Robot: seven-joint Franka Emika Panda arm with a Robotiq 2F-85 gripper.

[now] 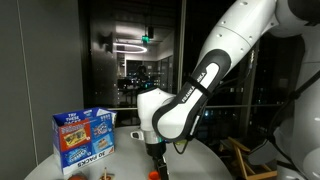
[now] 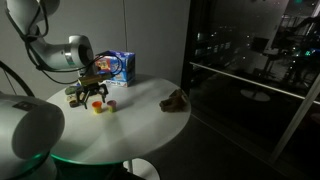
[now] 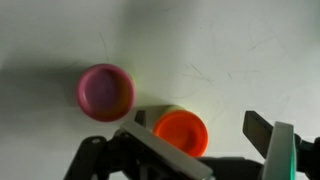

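Observation:
My gripper is open above the table, and nothing is held between its fingers. Below it in the wrist view stands an orange cup (image 3: 184, 134), partly covered by the left finger (image 3: 158, 150). A pink-purple cup (image 3: 105, 92) sits up and left of the orange one, outside the fingers. Seen from exterior view 2, the orange cup (image 2: 97, 107) is just under the gripper, with the pink cup (image 2: 112, 105) to its right. Exterior view 1 shows only part of the orange cup (image 1: 154, 176) at the bottom edge.
A blue snack box (image 1: 85, 137) stands on the white table (image 2: 150, 122) behind the arm. Small items (image 2: 73, 99) lie left of the gripper. A brown object (image 2: 175, 101) rests near the table's right edge. Between it and the cups the tabletop is clear.

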